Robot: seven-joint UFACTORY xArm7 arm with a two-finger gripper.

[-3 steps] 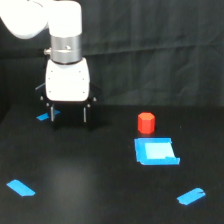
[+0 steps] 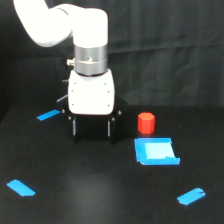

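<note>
My gripper (image 2: 91, 128), under a white hand, hangs over the dark table left of the middle. Its two dark fingers stand wide apart, with nothing seen between them. To its right a small red block (image 2: 146, 123) rests on the table, apart from the gripper. In front of the block lies a flat patch with a blue border (image 2: 140, 150) and a whitish middle. Against the dark background, the fingertips are hard to make out.
Strips of blue tape lie at the left back (image 2: 48, 115), left front (image 2: 20, 188) and right front (image 2: 191, 196). A dark curtain (image 2: 170, 60) closes off the back. The table's front and middle are clear.
My gripper has shifted to the right and a little lower in the view, closer to the red block. The block and the blue-bordered patch have stayed in place.
</note>
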